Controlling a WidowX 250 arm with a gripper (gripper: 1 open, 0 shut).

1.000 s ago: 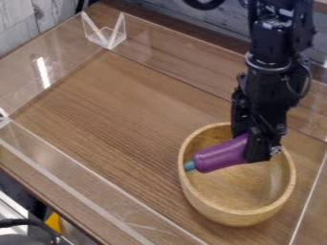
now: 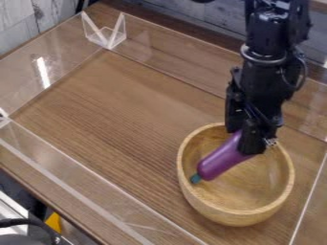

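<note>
A tan wooden bowl point(image 2: 254, 193) sits on the wooden tabletop at the lower right. A purple elongated object point(image 2: 223, 159) with a teal tip lies slanted in the bowl, its upper end just under the black gripper point(image 2: 247, 136). The gripper points down over the bowl's back part. Whether its fingers still touch the purple object is hard to tell.
A clear V-shaped stand sits at the back left. The left and middle of the table point(image 2: 96, 120) are bare. A grey wall runs along the back, and dark cables with a yellow item lie at the lower left.
The gripper has risen slightly and shifted. The purple object has tilted from nearly flat to a steeper slant, its teal end lower toward the front left.
</note>
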